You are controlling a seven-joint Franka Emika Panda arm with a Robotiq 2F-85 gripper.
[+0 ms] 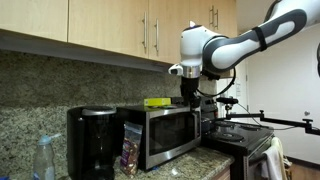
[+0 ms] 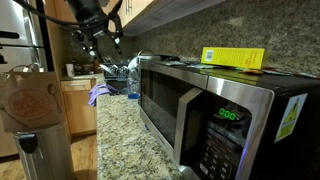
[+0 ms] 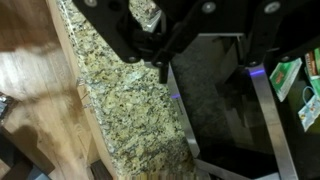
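Observation:
My gripper (image 1: 190,98) hangs in front of the microwave's upper right part, pointing down. In the wrist view its two black fingers (image 3: 163,72) stand apart, and nothing shows between them. Below them in that view is the silver-framed microwave (image 3: 185,120) with its dark front, beside the speckled counter. The microwave (image 2: 262,110) has its door closed, a vertical handle (image 2: 187,122) and a lit green clock. From exterior view 2, the gripper (image 2: 106,46) is high above the counter, clear of the microwave.
A yellow box (image 2: 233,57) lies on the microwave. Beside it stand a bag (image 1: 131,150), a black coffee maker (image 1: 92,143) and a clear bottle (image 1: 43,158). A stove (image 1: 240,138) is to the right, with cabinets (image 1: 115,25) overhead. The counter (image 2: 125,150) before the microwave is mostly bare.

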